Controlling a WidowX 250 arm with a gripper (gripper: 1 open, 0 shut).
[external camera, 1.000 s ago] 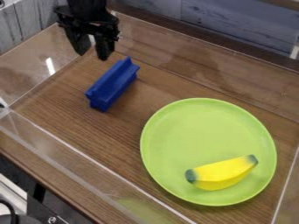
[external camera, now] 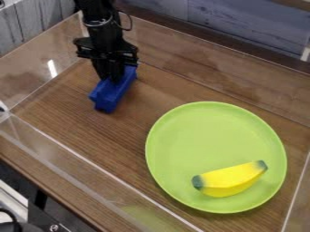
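My black gripper (external camera: 111,63) is lowered onto a blue elongated block (external camera: 111,92) on the left part of the wooden table, its fingers around the block's far portion. Whether the fingers grip it is hard to tell. A green plate (external camera: 194,127) fills the right front, with a yellow toy banana (external camera: 229,178) on its lower part.
The wooden table (external camera: 85,140) is bare at front left and behind the plate. A painted plank wall (external camera: 242,27) runs along the back. Table edges show at left and lower left.
The gripper has come down from above and behind onto the blue block, covering its far end. The plate and banana have not moved.
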